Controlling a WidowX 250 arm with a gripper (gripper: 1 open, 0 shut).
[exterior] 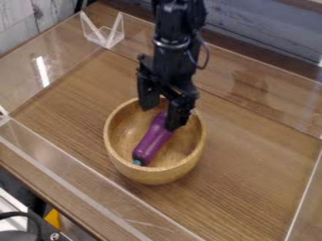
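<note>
A purple eggplant (153, 143) lies in a tan round bowl (186, 162) in the middle of the table (251, 188). The black gripper (164, 105) hangs over the back of the bowl, above the upper end of the eggplant. It is open, with its fingers apart and nothing seen held between them.
A clear plastic corner piece stands at the back left. The wooden table around the bowl is clear on both sides. A wall runs along the back, and a black cable shows at the lower left corner.
</note>
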